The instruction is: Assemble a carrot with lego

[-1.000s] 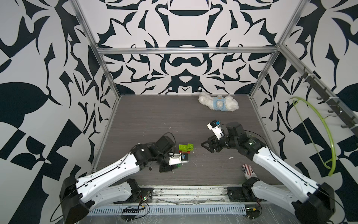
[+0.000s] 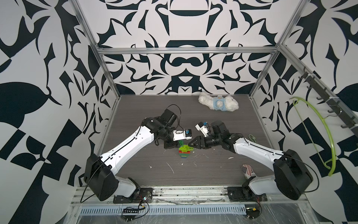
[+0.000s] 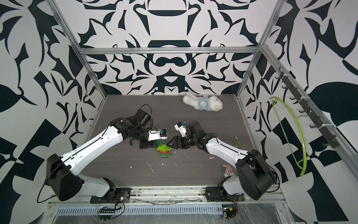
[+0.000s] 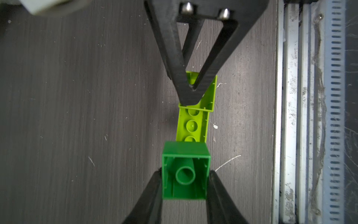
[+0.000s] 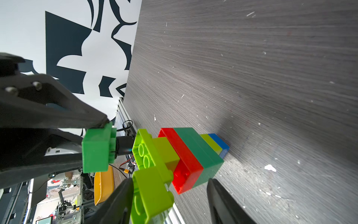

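A stack of bricks stands at the middle front of the table. In the right wrist view its blue brick (image 5: 219, 141) is at the base, with a dark green brick (image 5: 199, 145), a red brick (image 5: 179, 156) and lime bricks (image 5: 156, 190) above. My left gripper (image 2: 181, 143) is shut on a green brick (image 4: 185, 149), held apart from the stack at its far left side. My right gripper (image 2: 190, 145) is part open at the stack's right end; in its wrist view one finger (image 5: 121, 201) overlaps the top lime brick and the other (image 5: 225, 203) stands clear.
A white plush toy (image 2: 218, 102) lies at the back right. Green scissors (image 2: 252, 138) are behind the right arm, and a striped item (image 2: 247, 170) sits by its base. The table (image 2: 149, 104) is clear at the back left.
My left gripper has moved away from the front edge and right, carrying the green brick beside the stack. My right gripper has come left up to the stack. The stack has stayed in place.
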